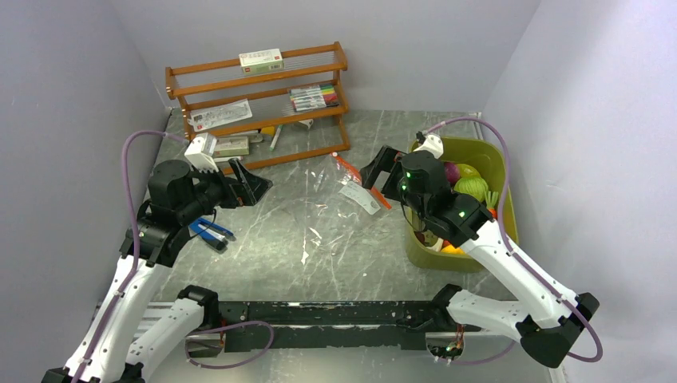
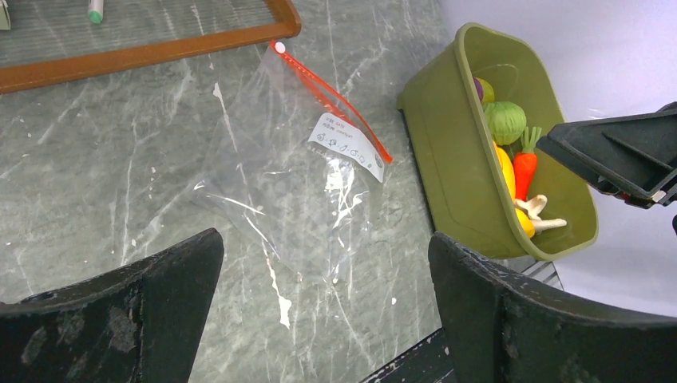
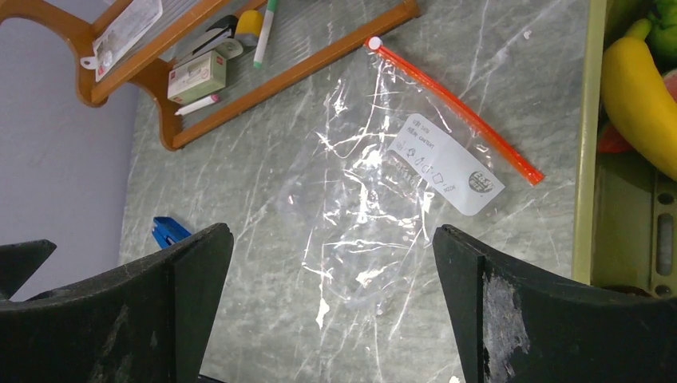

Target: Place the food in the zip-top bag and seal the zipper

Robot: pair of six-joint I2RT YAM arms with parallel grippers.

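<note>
A clear zip top bag (image 1: 323, 209) with a red zipper strip (image 3: 463, 111) and a white label (image 2: 349, 144) lies flat on the grey table; no food shows inside it. Toy food fills the green bin (image 1: 513, 215) at the right: a cabbage (image 2: 504, 122), a carrot (image 2: 524, 172), a banana (image 3: 639, 96) and several other pieces. My left gripper (image 1: 254, 184) hangs open and empty, left of the bag. Above the table between the bag and the bin, my right gripper (image 1: 378, 171) is open too, nothing between its fingers.
At the back left stands a wooden rack (image 1: 346, 116) holding boxes and markers. A blue-handled tool (image 1: 212, 234) lies on the table below the left gripper. Bare table surrounds the bag's left and front sides.
</note>
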